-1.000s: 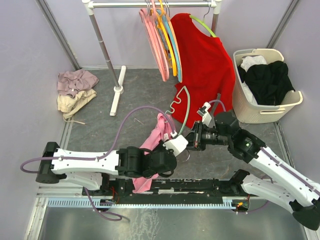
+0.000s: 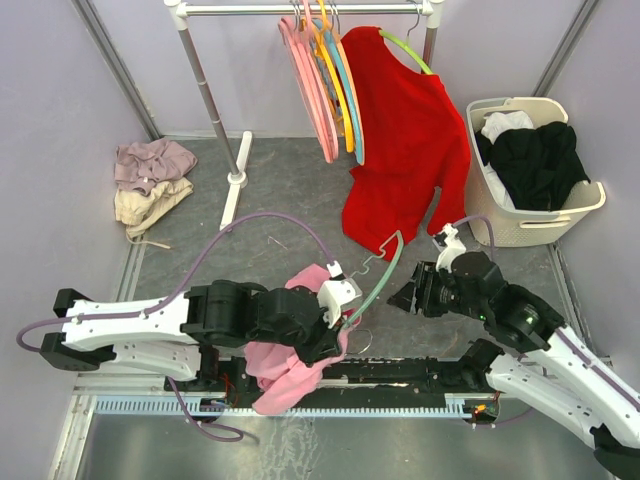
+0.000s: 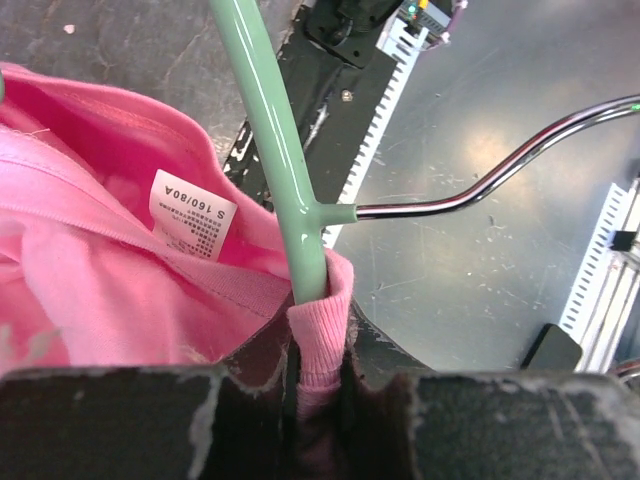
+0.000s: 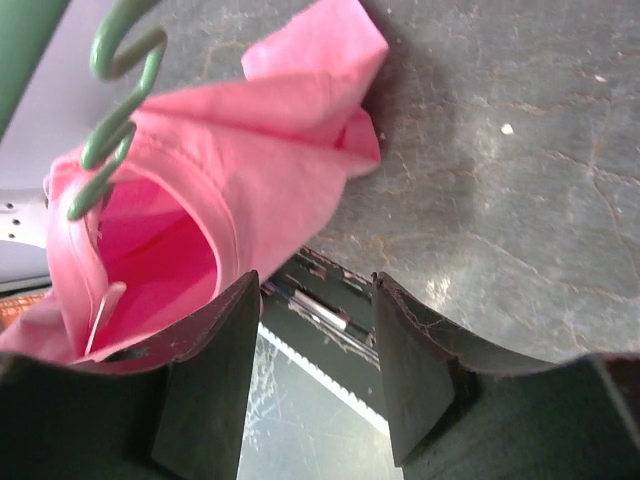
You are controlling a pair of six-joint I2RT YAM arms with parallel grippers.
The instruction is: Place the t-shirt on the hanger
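Note:
A pink t-shirt [image 2: 290, 372] hangs from my left gripper, which is shut on its fabric together with the green hanger. In the left wrist view the green hanger [image 3: 268, 130] runs up out of the folded pink neckline, its metal hook [image 3: 470, 195] pointing right. Its far arm sticks out uncovered to the upper right in the top view. My right gripper stands apart from shirt and hanger, its fingers spread with nothing between them. Through the right wrist view, the shirt's open neckline shows at left, with the hanger's wavy green end above it.
Behind, a rack [image 2: 300, 10] carries several empty hangers and a red garment [image 2: 405, 130]. A laundry basket [image 2: 535, 232] stands at back right, and folded clothes [image 2: 150, 185] lie at left. Bare grey floor [image 2: 270, 240] lies between.
The left gripper has come nearer and lower with shirt and hanger, and the hanger has tilted rightward. My right gripper has drawn away to the right from the hanger.

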